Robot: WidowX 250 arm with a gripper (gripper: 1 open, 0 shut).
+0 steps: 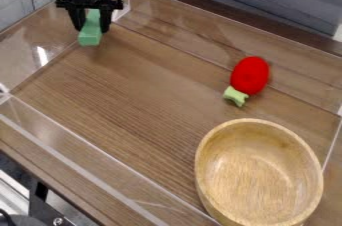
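At the upper left, my black gripper [90, 18] is shut on an upright green object [90, 34]. Its fingers cover the top of that object, and whether it rests on the wooden surface cannot be told.
A red oval object [250, 75] lies at the right, with a small light-green piece [235, 96] at its lower left. A large tan bowl [259, 136] sits at the bottom right. The middle of the wooden table [134, 120] is clear.
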